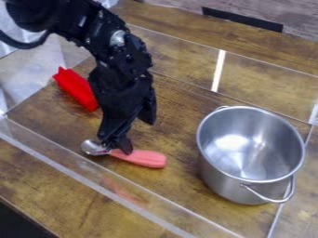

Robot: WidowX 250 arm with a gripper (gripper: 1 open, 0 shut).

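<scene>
A black gripper point(122, 139) reaches down from the upper left over a spoon with a pink handle point(140, 158), its fingers open and low around the spoon near where the metal head meets the handle. The metal spoon head point(92, 147) shows just left of the fingertips. Whether the fingers touch the spoon cannot be made out. A red object point(76, 88) lies behind the arm at the upper left, partly hidden.
A large steel pot point(250, 153) stands to the right of the spoon. Clear strips point(218, 70) cross the wooden table point(187, 56) around the work area. The back middle of the table is free.
</scene>
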